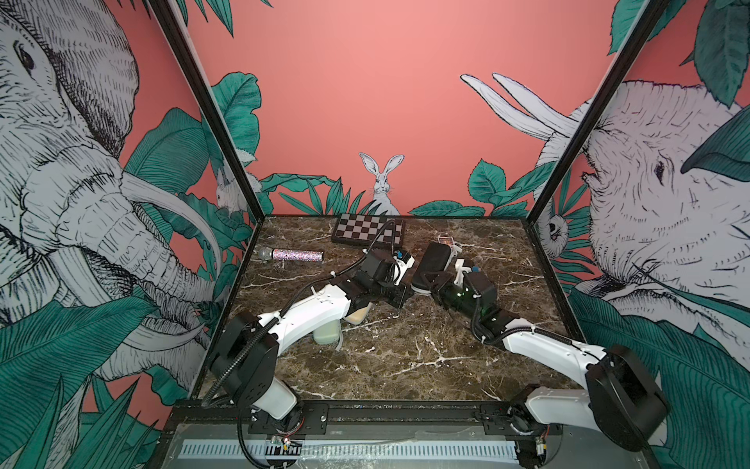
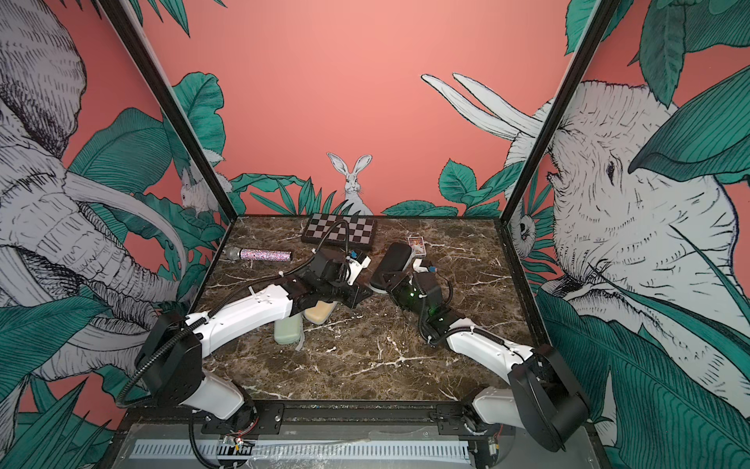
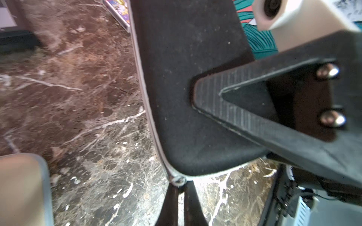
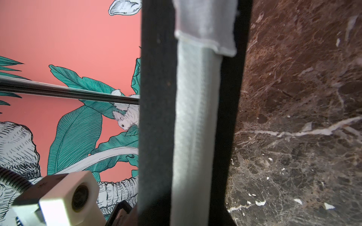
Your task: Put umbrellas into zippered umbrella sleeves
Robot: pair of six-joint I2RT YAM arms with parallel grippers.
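Note:
A black zippered case [image 1: 433,258] stands raised near the table's middle, with my right gripper [image 1: 441,283] shut on it; in the left wrist view its black face [image 3: 177,45] and pale zip edge fill the centre. The right wrist view shows its zip side [image 4: 194,124] up close. My left gripper is shut beneath the case's lower corner, nothing clearly between its fingers. A green pouch [image 2: 288,330] and a beige pouch [image 2: 318,311] lie under and beside the left arm. I cannot tell which items are umbrellas.
A checkered board [image 1: 367,228] lies at the back, a glittery cylinder [image 1: 295,255] at the back left, and a small printed box [image 2: 416,247] behind the black case. The front middle and right side of the table are fairly clear.

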